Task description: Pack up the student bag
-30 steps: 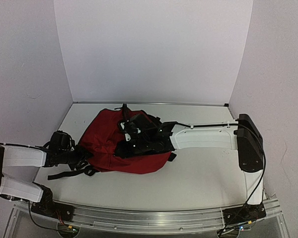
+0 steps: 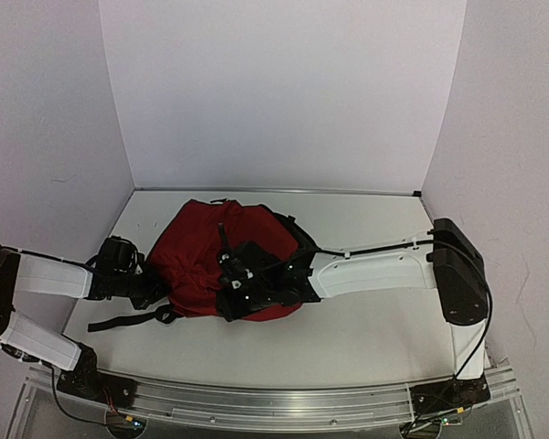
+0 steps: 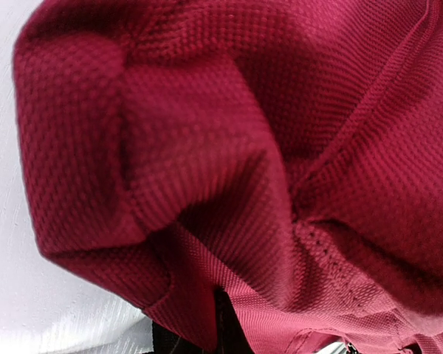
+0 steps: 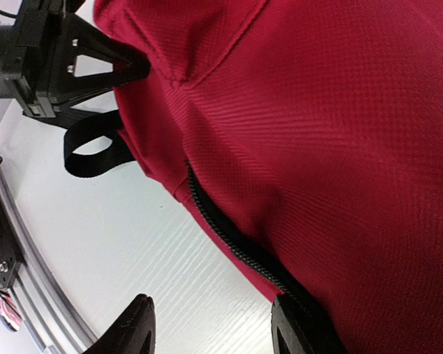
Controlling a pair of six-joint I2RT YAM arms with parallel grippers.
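Note:
A red bag [image 2: 188, 245] with black parts lies at the left and middle of the table, its fabric creased. Its left edge is pinched by my left gripper, whose fingertips meet on the red cloth in the right wrist view. Folds of the bag [image 3: 207, 140] fill the left wrist view and mostly cover that gripper's fingers [image 3: 229, 328]. My right gripper is open over the bag's front edge, bare table showing between its fingers. A black zipper [image 4: 240, 247] runs along that edge toward the right-hand finger.
A black strap [image 2: 123, 322] stretches left from the bag's front corner across the table. Bare white table [image 2: 375, 325] lies to the right and front, with a metal rail [image 2: 274, 402] along the front. The right forearm [image 2: 375, 273] spans the table's right half.
My right gripper has come toward the front edge of the bag over the last second. The left gripper has shifted slightly right, staying at the bag's left edge. The bag's front-right part has shifted a little.

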